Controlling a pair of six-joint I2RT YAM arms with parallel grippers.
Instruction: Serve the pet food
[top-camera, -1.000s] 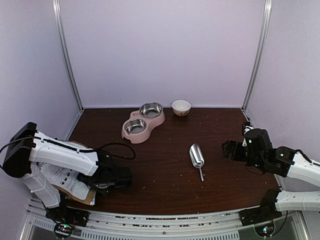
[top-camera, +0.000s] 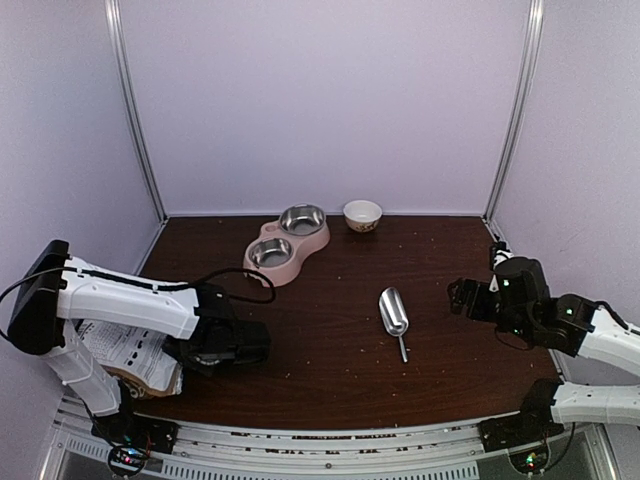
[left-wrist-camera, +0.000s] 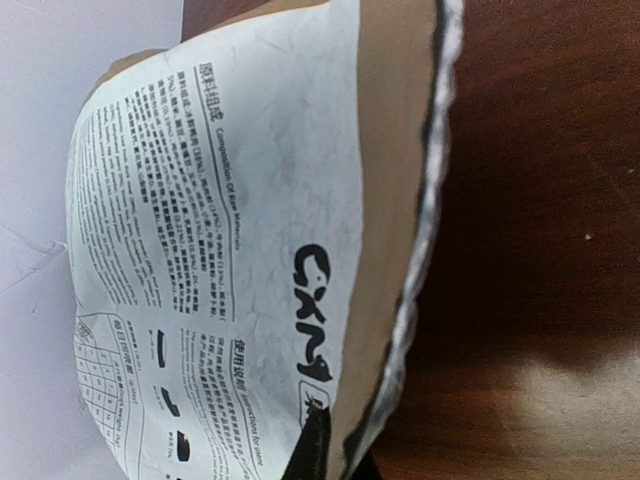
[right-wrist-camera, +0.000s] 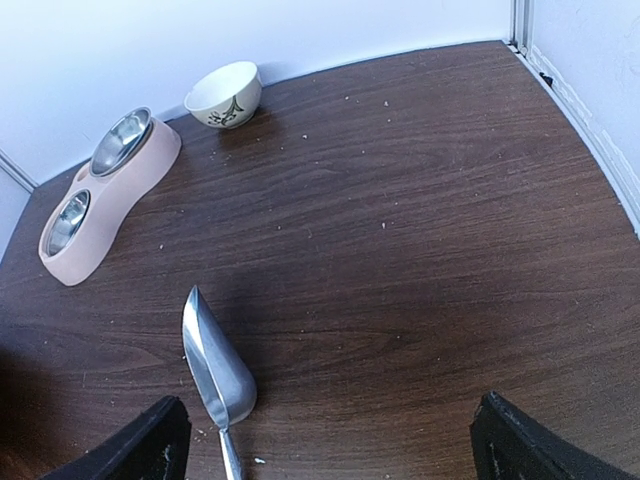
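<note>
A white and brown pet food bag (left-wrist-camera: 250, 200) fills much of the left wrist view, printed with text. My left gripper is shut on the bag's brown edge; in the top view the arm partly covers the bag (top-camera: 125, 350) at the left. A metal scoop (top-camera: 394, 312) lies on the table, its handle towards the front. To its right my right gripper (top-camera: 460, 297) stands open and empty; the right wrist view shows its fingers (right-wrist-camera: 150, 445) wide apart. The pink double feeder (top-camera: 285, 262) with two steel bowls stands at the back left.
A white bowl (top-camera: 362, 214) with a printed pattern sits by the back wall, right of the feeder. The brown table (top-camera: 440, 245) is clear around the scoop and across the back right. Walls close in the back and sides.
The left arm has shifted slightly to the right; the right gripper has moved very little.
</note>
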